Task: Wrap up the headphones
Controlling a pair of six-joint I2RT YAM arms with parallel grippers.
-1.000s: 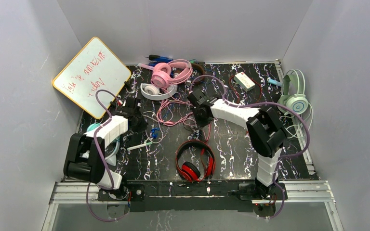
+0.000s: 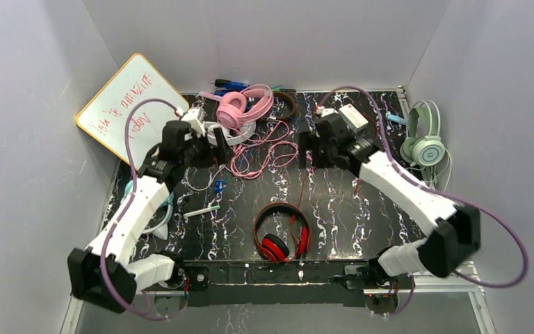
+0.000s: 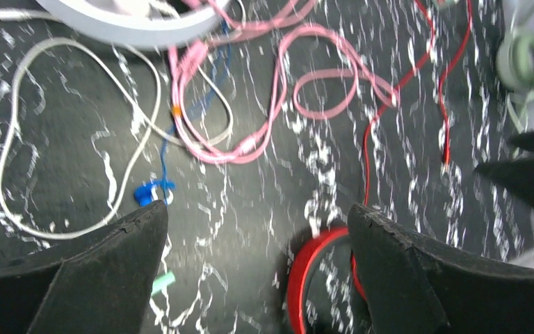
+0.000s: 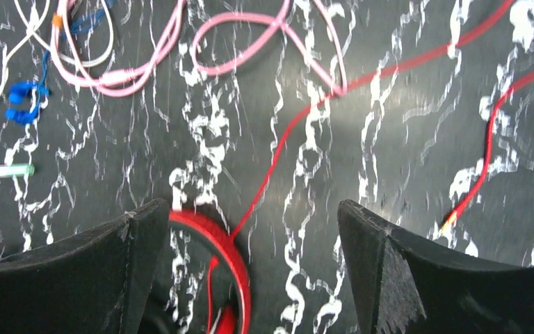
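Red-and-black headphones [image 2: 304,240] lie at the front centre, with a thin red cable [image 4: 272,164] running back from them. Pink headphones [image 2: 233,108] sit at the back on white headphones [image 3: 135,28]; tangled pink and white cables lie in front of them. My left gripper [image 2: 215,147] hangs open above the white headphones' cables, nothing between its fingers. My right gripper [image 2: 306,149] stands open above the table right of the pink cable, also empty.
Mint headphones [image 2: 427,149] lie at the right edge, a whiteboard [image 2: 128,104] at the back left. A blue clip [image 2: 219,186], a pen [image 2: 201,211] and a small white box [image 2: 353,116] lie about. The front right is fairly clear.
Both grippers have risen and moved to the right. My right gripper has moved rightward from over the pink cables; my left has shifted rightward too.
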